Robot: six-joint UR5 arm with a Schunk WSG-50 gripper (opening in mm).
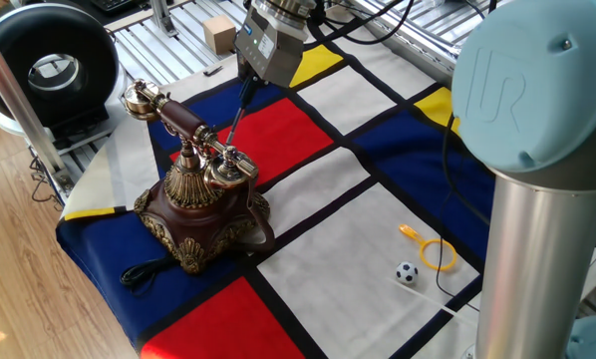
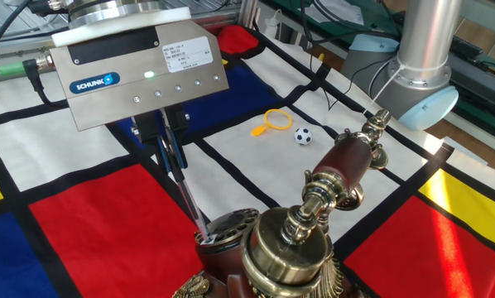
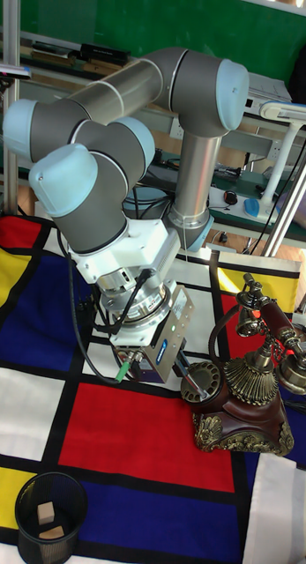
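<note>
An antique-style telephone [image 1: 193, 214] of dark red-brown wood and brass stands on the patterned cloth. Its handset [image 2: 344, 170] rests across the cradle on top. In exterior view 2 the round rotary dial [image 2: 231, 225] faces my gripper [image 2: 204, 237], which comes down from above. The long, thin metal fingers [image 2: 184, 187] run close together, and their tips reach the dial's near edge, apparently touching it. The fingers look shut, and no object shows between them. From exterior view 3, the gripper [image 3: 202, 391] is at the dial [image 3: 202, 380] too; exterior view 1 hides the tips behind the handset.
A yellow ring-shaped toy with a handle [image 1: 437, 254] and a small soccer ball [image 1: 407, 272] lie on a white patch. A black mesh cup [image 3: 50, 512] holds wooden blocks [image 3: 47, 512]. Much of the cloth [image 3: 135, 437] beside the telephone is clear.
</note>
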